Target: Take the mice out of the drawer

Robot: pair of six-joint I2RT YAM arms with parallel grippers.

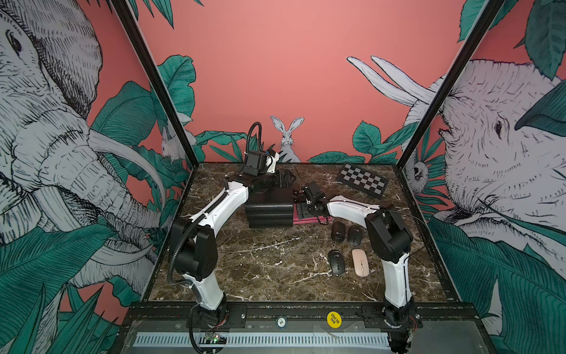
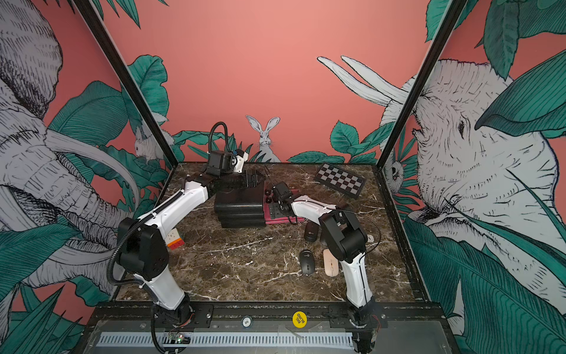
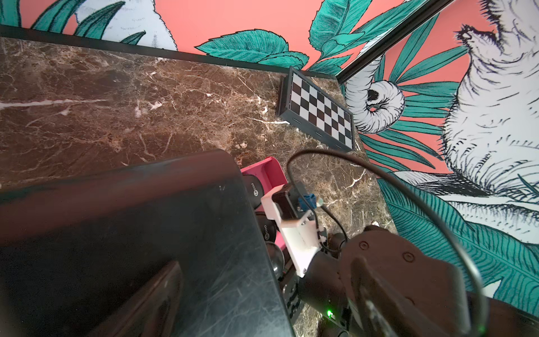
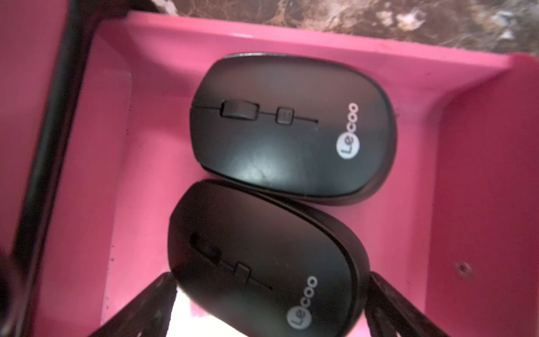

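Observation:
The pink drawer [image 4: 269,29] stands pulled out from the black cabinet [image 1: 269,215]. Inside, in the right wrist view, one black mouse [image 4: 294,151] lies by the wall at the top of the picture. Against it rests a second black mouse [image 4: 264,247], lying slantwise. My right gripper is part open around this second mouse, fingertips close to its two ends; a firm hold cannot be made out. Over the cabinet top hangs my left gripper, open and empty, its fingers wide apart. Several mice, including a dark mouse [image 1: 336,262] and a beige mouse [image 1: 360,262], lie on the table.
A checkered board [image 1: 362,179] lies at the back right. The marble table [image 1: 265,259] is bare in front of the cabinet and left of the mice. An orange-and-white object [image 2: 174,238] sits near the left arm.

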